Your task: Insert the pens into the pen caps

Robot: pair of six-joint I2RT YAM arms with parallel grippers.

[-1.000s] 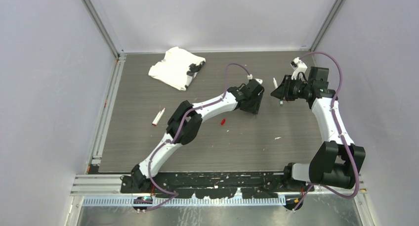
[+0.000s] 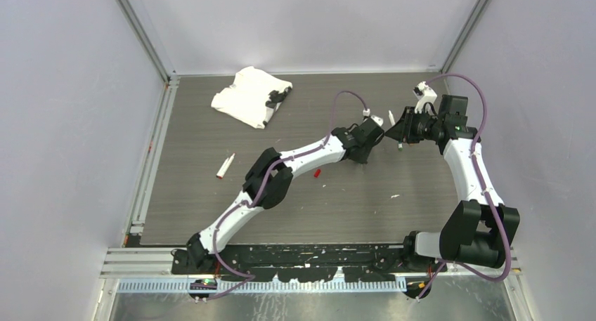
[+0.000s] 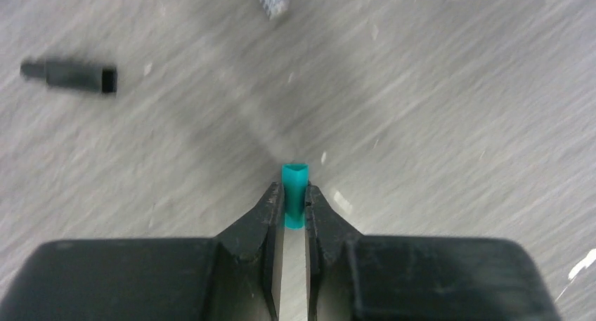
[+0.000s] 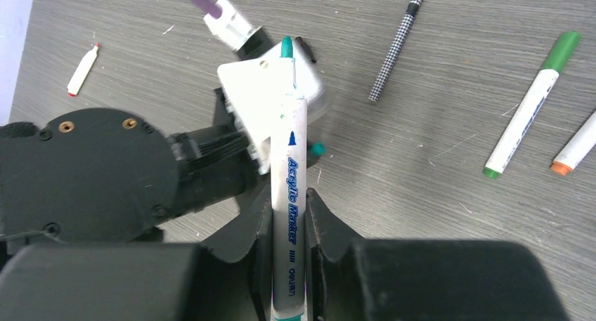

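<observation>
A small teal pen cap (image 3: 295, 207) is pinched between the fingertips of my left gripper (image 2: 365, 161), its far end poking out ahead of them. My right gripper is shut on a white acrylic marker (image 4: 284, 173), whose bare teal tip (image 4: 287, 47) points away from the fingers. In the right wrist view the left arm lies behind and left of this marker, and the teal cap (image 4: 318, 149) shows just right of the barrel. Cap and marker tip are apart. From above, the right gripper (image 2: 387, 135) is slightly right of the left one.
A checkered pen (image 4: 397, 50), a green marker (image 4: 523, 121) and an orange-ended marker (image 4: 578, 144) lie on the table. A black cap (image 3: 74, 76) lies loose. A red cap (image 2: 317, 173), white markers (image 2: 225, 167) and a cloth (image 2: 242, 98) are farther left.
The left gripper has shifted a little to the right, toward the right gripper, and its wrist has turned slightly. The right arm has stayed in place.
</observation>
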